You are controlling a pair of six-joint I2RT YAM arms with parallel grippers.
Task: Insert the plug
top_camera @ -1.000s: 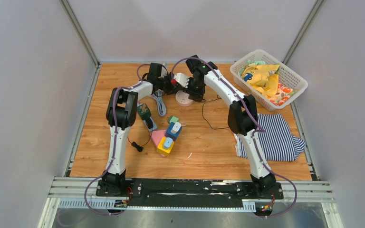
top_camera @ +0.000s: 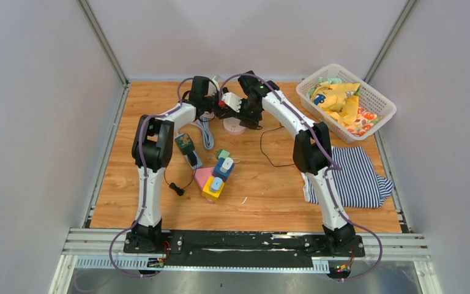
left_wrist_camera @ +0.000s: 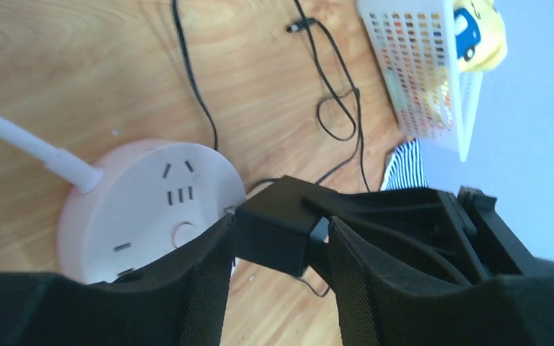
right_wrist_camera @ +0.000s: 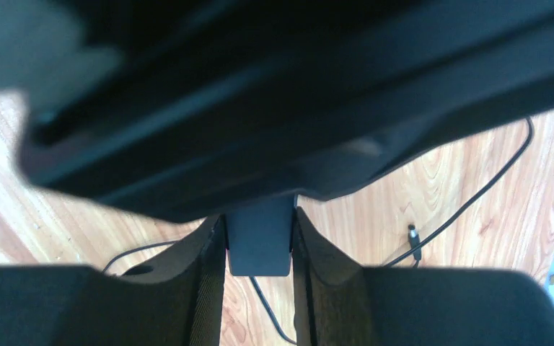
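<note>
The round white socket (left_wrist_camera: 162,209), with a white cable, sits on the table at the back centre, largely under the arms in the top view. A black plug (right_wrist_camera: 260,238) is between the fingertips of my right gripper, which is shut on it. My left gripper is beside the right one, its fingers apart around black parts just above and beside the socket's edge; whether it touches them is unclear. The plug's prongs and its exact relation to the socket holes are hidden.
Toy blocks (top_camera: 213,190), a coiled grey cable (top_camera: 207,136) and a green-topped object (top_camera: 183,143) lie front-left of the socket. A white basket (top_camera: 379,125) stands back right, above a striped cloth (top_camera: 352,184). Black cables cross the table.
The left arm's wrist has shifted slightly towards the back in the top view. The right arm looks unchanged.
</note>
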